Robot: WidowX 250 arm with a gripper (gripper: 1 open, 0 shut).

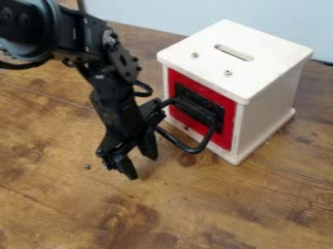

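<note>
My black gripper [135, 156] hangs low over the wooden tabletop, left of a white wooden box [260, 102] with a slot in its lid. The box's side facing me has a red panel [224, 138] with a black fitting [200, 102] on it. A rigid black U-shaped handle sticks out from that panel's front toward the gripper. The gripper's two fingers stand apart, with nothing visible between them.
Bare wooden table [196, 209] fills the foreground and the left. A pale wall runs along the back. A small speck lies on the table left of the gripper.
</note>
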